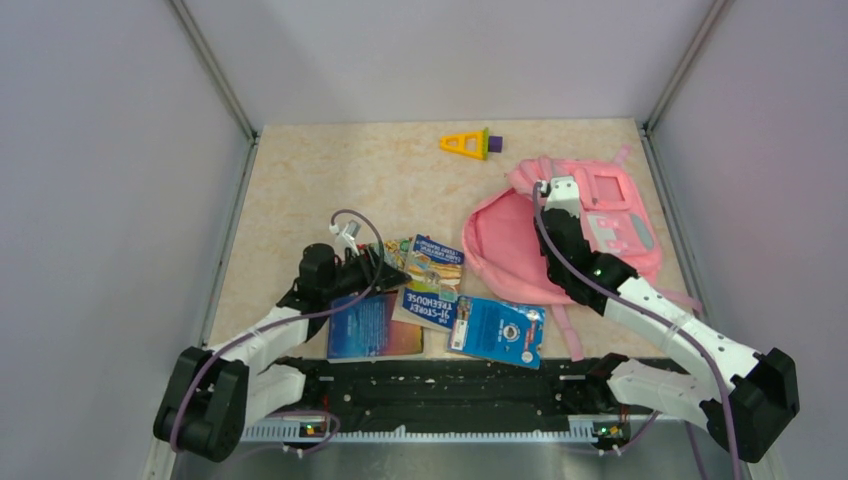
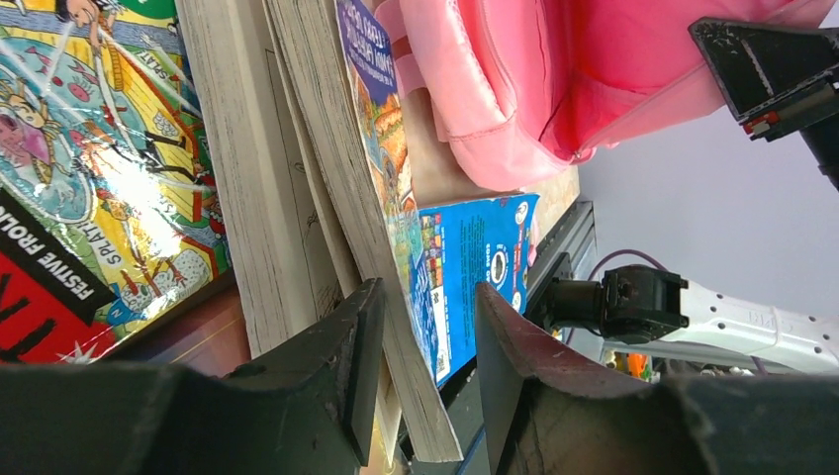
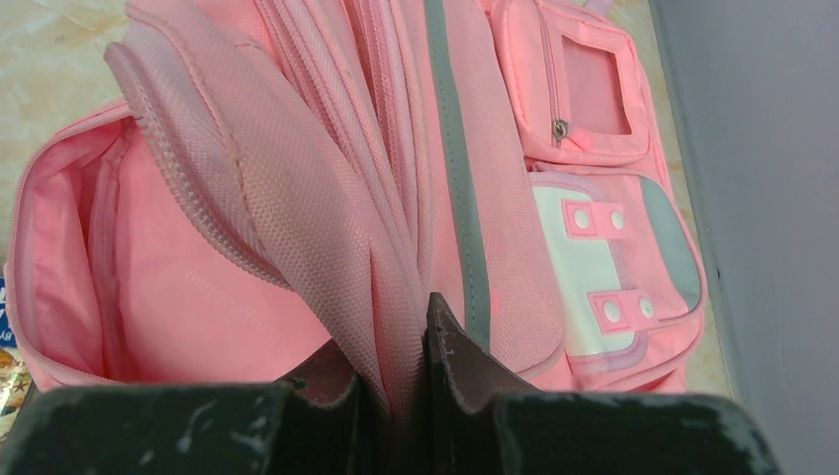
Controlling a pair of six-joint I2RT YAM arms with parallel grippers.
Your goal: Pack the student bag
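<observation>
The pink backpack (image 1: 500, 250) lies open at the right. My right gripper is shut on a fold of its pink fabric. My left gripper is part open over the books, its fingertips either side of the edge of the 91-Storey Treehouse book (image 1: 430, 290); whether they touch it is unclear. A colourful book (image 2: 109, 168) lies beside it, partly under the left arm. A blue book (image 1: 500, 330) lies to the right of the Treehouse book, in front of the bag, and a blue-to-orange book (image 1: 365, 330) lies at the front left.
A yellow toy with a purple end (image 1: 470, 142) lies at the back middle. The back left of the table (image 1: 320, 180) is clear. Grey walls enclose the sides and back.
</observation>
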